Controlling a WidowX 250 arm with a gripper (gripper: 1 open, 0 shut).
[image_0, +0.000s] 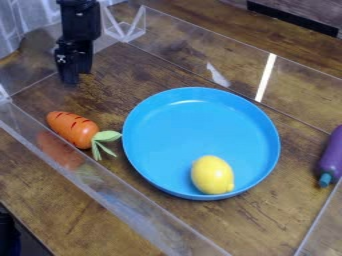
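Observation:
My dark gripper (72, 66) hangs at the upper left, above the wooden surface and apart from the objects; its fingers are too dark to tell whether open or shut. An orange toy carrot (72, 127) with green leaves lies at the left, below the gripper. A blue plate (194, 125) sits in the middle, with a yellow lemon (211, 173) on its lower part. A purple eggplant (330, 155) lies at the right edge, partly out of view.
Clear walls (120, 195) border the wooden work surface (147, 60). Free wood lies behind the plate and below it at the right.

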